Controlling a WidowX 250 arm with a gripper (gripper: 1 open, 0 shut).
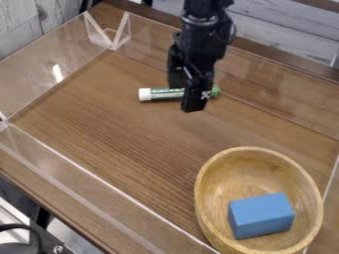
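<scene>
A black arm hangs from the top centre, its gripper (185,97) lowered over a white-and-green tube (161,94) lying on the wooden tray floor. The gripper is open, with its fingers at the tube's right part, partly hiding it; whether they touch it cannot be told. At the lower right a round wooden bowl (212,184) holds a blue block (261,213).
The wooden floor (106,139) left of and below the tube is clear. Clear walls edge the tray at left, with a translucent piece (106,35) in the upper left corner.
</scene>
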